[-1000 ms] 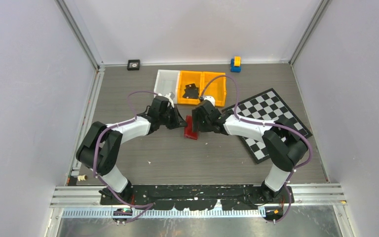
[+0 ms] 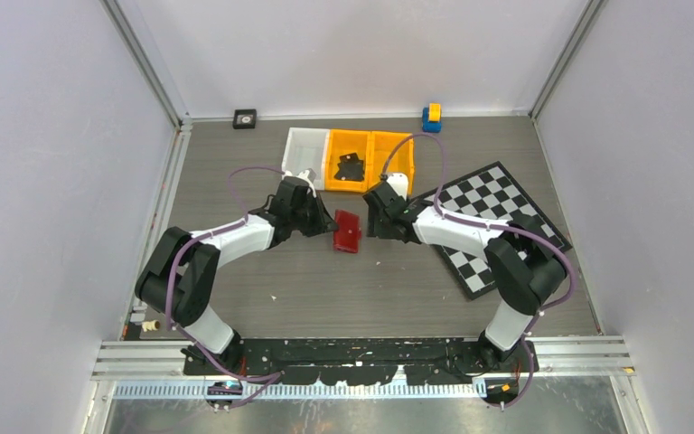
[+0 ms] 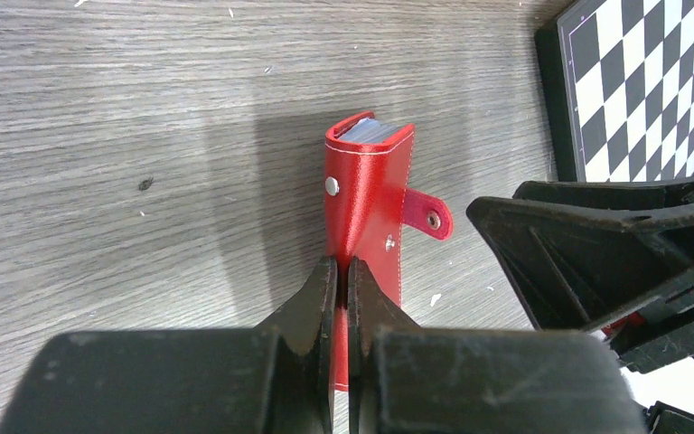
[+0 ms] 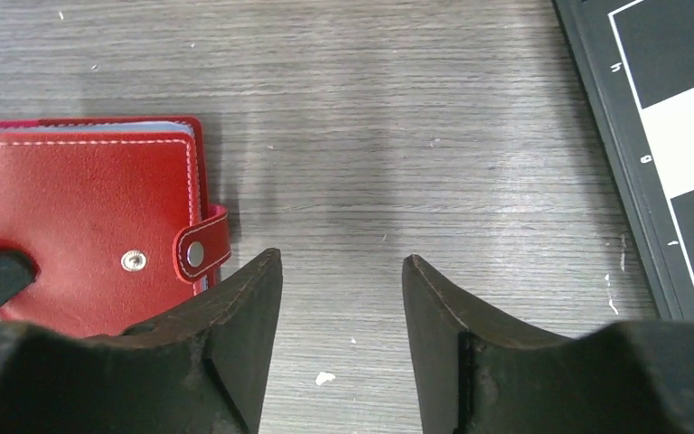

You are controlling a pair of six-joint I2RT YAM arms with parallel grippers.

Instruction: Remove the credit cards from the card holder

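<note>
A red card holder (image 2: 347,231) stands out at the middle of the table, with my left gripper shut on its cover. Pale card edges or sleeves show in its top opening (image 3: 370,132). The strap (image 4: 203,244) sticks out from its side, its snap apart from the stud (image 4: 133,260) on the cover. To the right of the holder, my right gripper is open with only table visible between its fingers. Part of the holder is hidden behind the left fingers in the left wrist view.
Behind the arms sit a white bin (image 2: 306,147) and a yellow bin (image 2: 391,163); dark pieces (image 2: 350,167) lie in the yellow one. A checkered board (image 2: 479,201) lies at the right, partly under the right arm. The front of the table is clear.
My right gripper has drawn away from the holder to the right, leaving a gap. The left gripper and the holder have shifted slightly left.
</note>
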